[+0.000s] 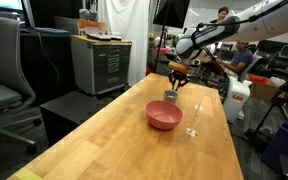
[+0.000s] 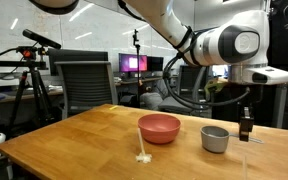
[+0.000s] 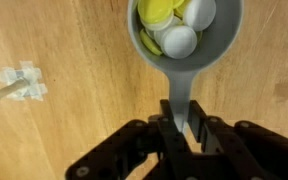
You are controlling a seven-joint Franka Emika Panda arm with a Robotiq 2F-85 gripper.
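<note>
A grey pot (image 3: 227,22) with a straight handle (image 3: 180,92) fills the top of the wrist view, holding several yellow and white pieces. The fingers of my gripper are shut on that handle, one on each side. In exterior view 2 the pot (image 2: 215,140) is upright at or close to the tabletop, beside my downward-pointing gripper (image 2: 245,132); whether it touches the wood is hard to tell. A red bowl (image 2: 159,128) stands on the table next to the pot, its inside mostly hidden in that view.
Toward the front, the wooden table (image 1: 104,140) is broad and bare. A thin stick (image 2: 140,141) stands on a taped white base near the bowl. Office chairs (image 1: 2,105) and a drawer cabinet (image 1: 102,68) are beyond the table.
</note>
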